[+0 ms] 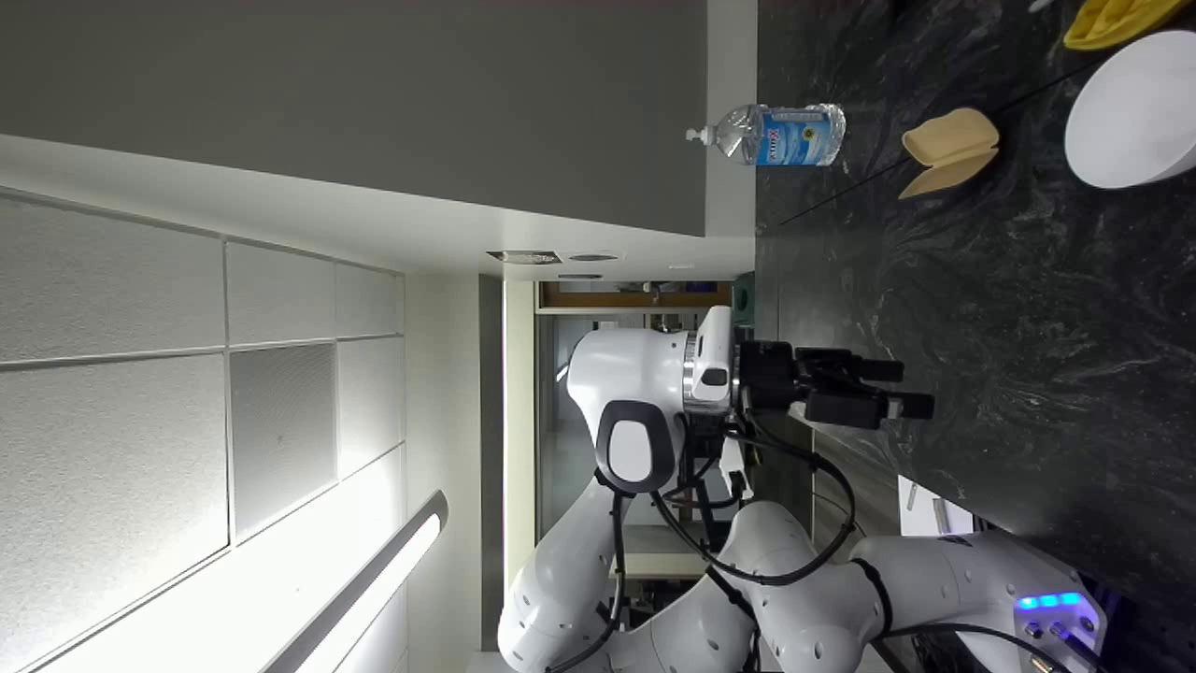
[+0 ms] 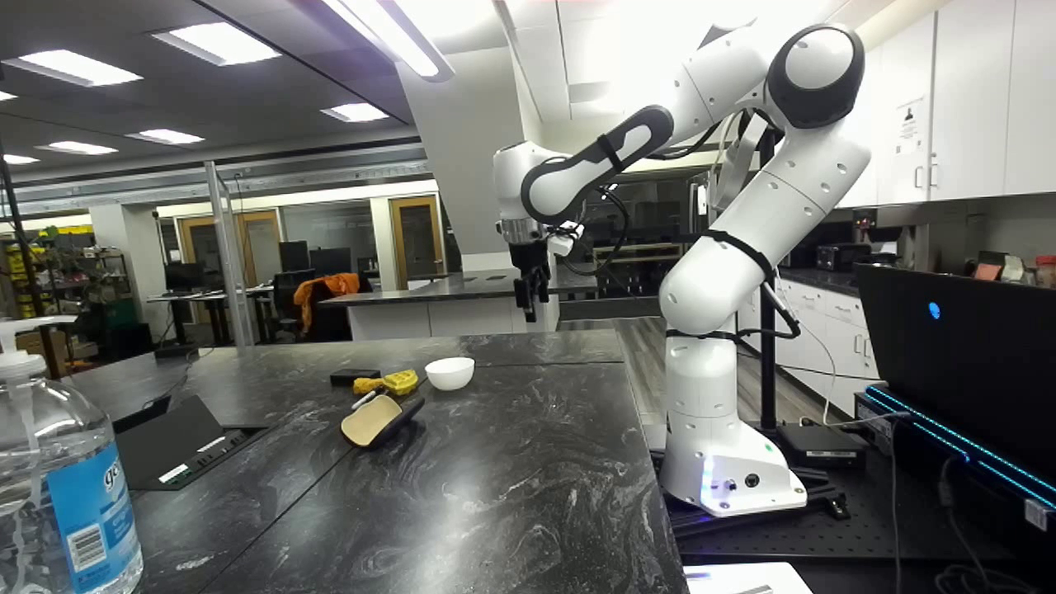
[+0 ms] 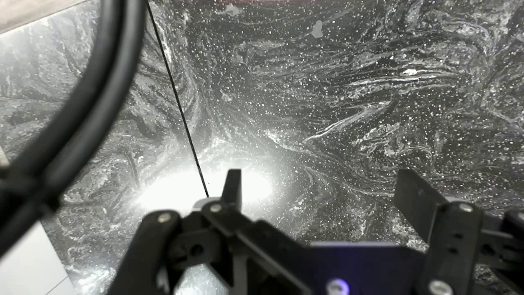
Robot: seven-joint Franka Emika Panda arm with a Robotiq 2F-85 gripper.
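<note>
Above the dark marbled table, my gripper is open, its two black fingers [image 3: 415, 201] wide apart with only bare tabletop beneath. It hangs well clear of everything in exterior view 2, its gripper [image 2: 531, 307] pointing down. A white bowl [image 2: 450, 373] stands on the table, close to a yellow item [image 2: 398, 382]. Nearer that camera lies a tan, dark-backed case [image 2: 371, 421], spread apart like a shell; exterior view 1 shows the case [image 1: 950, 151] between the bowl [image 1: 1132, 108] and a clear bottle with a blue label [image 1: 798, 136].
The bottle [image 2: 84, 505] stands at the near left in exterior view 2. A black flat item [image 2: 188, 440] lies beyond it, and a small black box [image 2: 354, 377] sits by the yellow item. Much of the tabletop [image 2: 505, 475] towards the arm's base is free.
</note>
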